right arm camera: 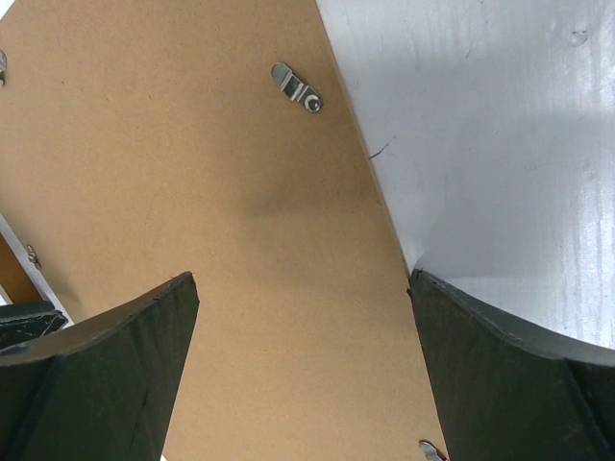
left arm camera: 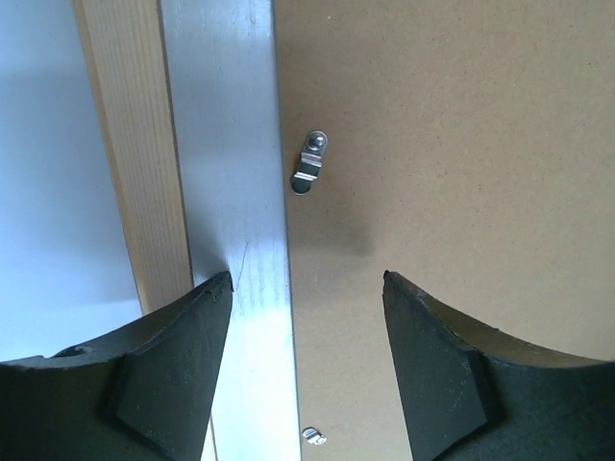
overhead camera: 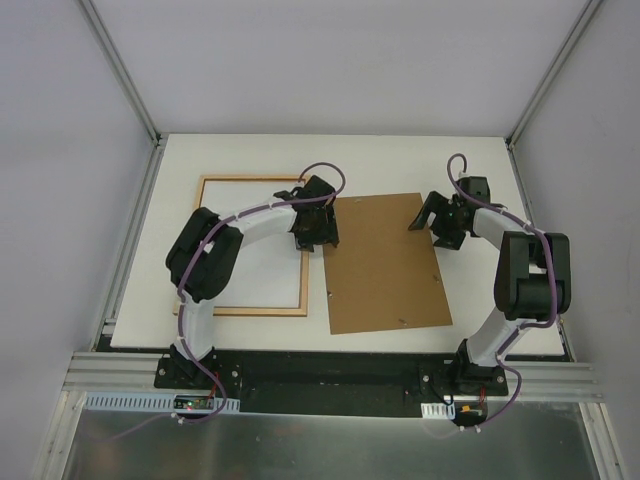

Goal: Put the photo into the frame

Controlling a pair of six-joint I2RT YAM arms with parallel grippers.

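Note:
A light wooden frame (overhead camera: 252, 312) lies on the left of the table, its inside plain white. To its right is a brown backing board (overhead camera: 385, 280) with small metal clips near its edges. A narrow white strip of table separates the two. My left gripper (overhead camera: 318, 243) is open over that gap; in the left wrist view one finger (left arm camera: 197, 331) is beside the frame's edge, the other finger (left arm camera: 423, 336) over the board. Open as well, my right gripper (overhead camera: 432, 228) straddles the board's right edge. No printed photo surface shows.
Metal clips (left arm camera: 308, 163) stand along the board's left edge, and another clip (right arm camera: 296, 87) is near its right edge. Bare white table (overhead camera: 400, 160) lies behind the board and frame. My left arm (overhead camera: 215, 245) covers part of the frame.

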